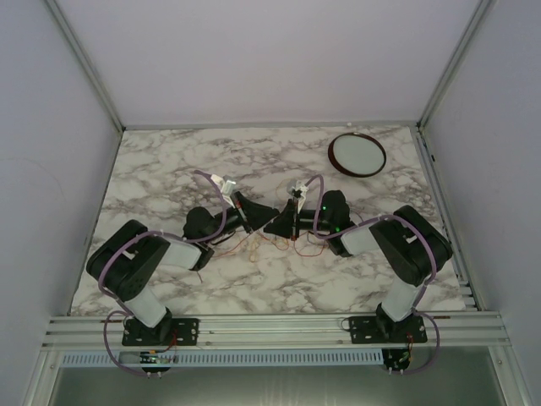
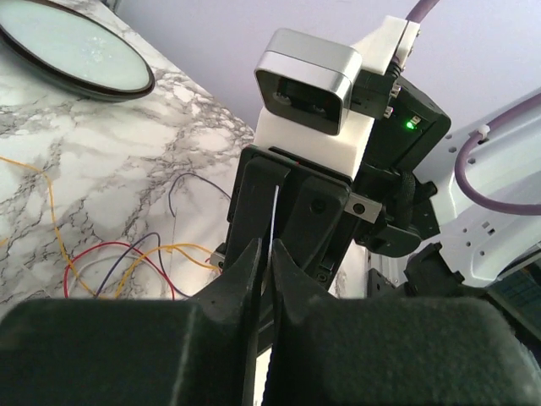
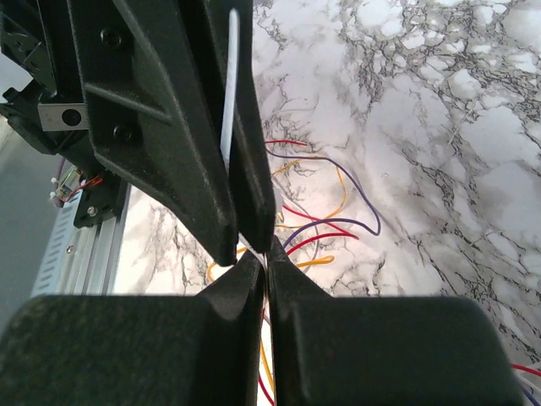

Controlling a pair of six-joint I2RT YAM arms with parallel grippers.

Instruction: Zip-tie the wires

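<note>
A thin white zip tie runs between the two grippers, whose tips meet in mid-table in the top view. My right gripper is shut on the zip tie, its fingertips pressed together. The left gripper has its fingers slightly apart, with the white strip in the narrow gap. In the right wrist view the strip stands up along the left fingers. Red, purple and yellow wires lie loosely curved on the table behind and below the tips. The grippers hide whether the tie loops around them.
A round dark-rimmed plate sits at the back right of the marbled table. Back left and front areas of the table are clear. The two arms leave almost no room between their grippers.
</note>
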